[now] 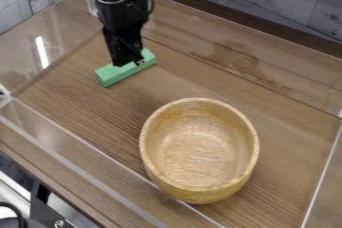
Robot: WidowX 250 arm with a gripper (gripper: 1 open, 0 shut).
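Observation:
A mint-green block (pixel 124 70) lies on the wooden table, left of centre in the camera view. The black gripper (pixel 123 54) hangs pointing down just over its upper side, fingertips close to it; whether they touch it I cannot tell. Its fingers look close together, with nothing visible between them.
A large empty beige bowl (pixel 199 150) stands at the front right of the table (pixel 267 72). The middle and back right of the wood are clear. The table's edge runs along the lower left, with a dark gap beyond.

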